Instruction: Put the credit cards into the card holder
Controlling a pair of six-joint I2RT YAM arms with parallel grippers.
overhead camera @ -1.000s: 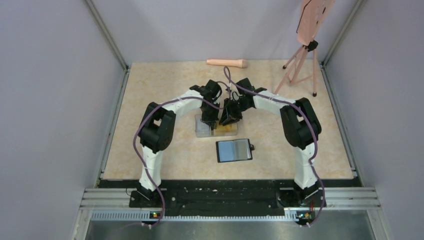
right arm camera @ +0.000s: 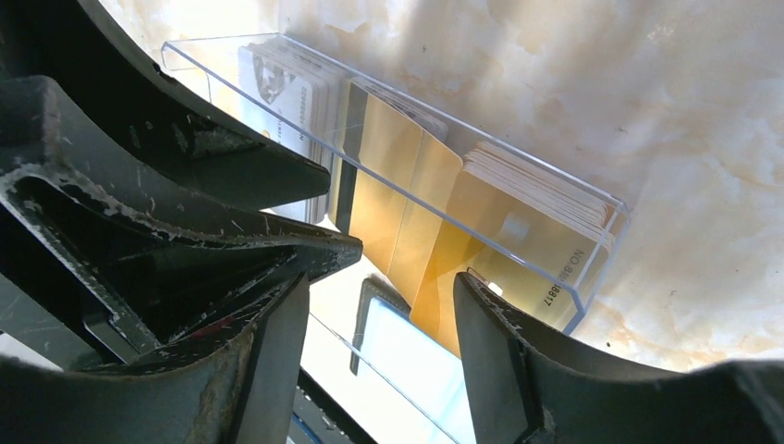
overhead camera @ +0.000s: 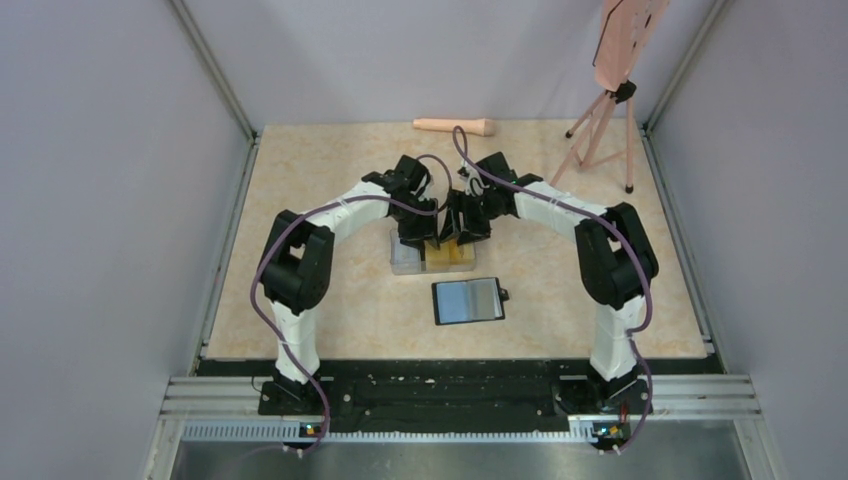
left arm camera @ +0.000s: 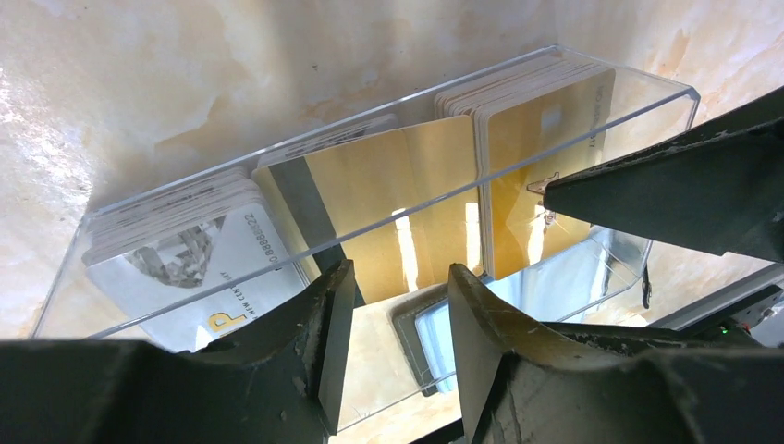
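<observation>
A clear box [overhead camera: 407, 268] on the table holds white cards [left arm camera: 176, 264] at its left end and a stack of gold cards [left arm camera: 545, 129] at its right end. In the middle, a gold card [left arm camera: 393, 180] with a dark stripe leans between the stacks. My left gripper is at the box's front, its fingertips apart before the leaning card. With a wide gap between its fingers, my right gripper hovers by the gold stack. Nearer the front edge lies the card holder [overhead camera: 469, 301], black-rimmed with light blue and grey panels.
Both grippers are close together over the box; the other arm's finger reaches into each wrist view. At the back lie a pink microphone-shaped object [overhead camera: 453, 126] and a pink tripod [overhead camera: 603, 128]. Bare table surrounds the card holder.
My left arm has shifted left, and its gripper sits slightly left of before. The right arm has moved a little to the right. Box and card holder have stayed put.
</observation>
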